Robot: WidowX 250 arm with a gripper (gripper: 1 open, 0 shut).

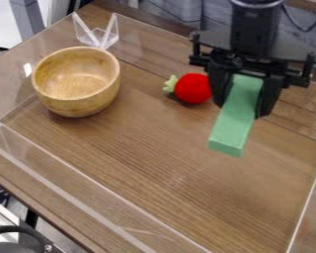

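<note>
My black gripper (248, 86) is shut on an upright, light green rectangular object (232, 128), held in the right half of the view, above the wooden table (147, 198). A red tomato-like thing (192, 88) with a small green top lies just left of and behind the gripper. A yellow-tan bowl (75, 82) sits at the back left, apart from the gripper.
A clear plastic item (94, 32) lies at the back left, beyond the bowl. The front and middle of the table are clear. The table's left edge shows at the lower left.
</note>
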